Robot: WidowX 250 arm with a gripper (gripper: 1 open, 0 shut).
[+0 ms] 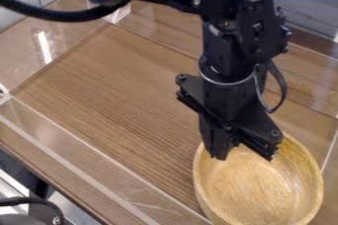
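The black gripper [219,146] hangs over the back left rim of a beige oval bowl [258,194] at the bottom right. Its fingertips point down and sit close together, shut, with nothing visible between them. Part of the bowl's back rim is hidden behind the gripper; whether they touch I cannot tell.
The wooden table [93,91] is clear across its middle and left. A small white object at the back is mostly hidden by the arm. Clear edging runs along the left side, and black cable lies at the lower left corner.
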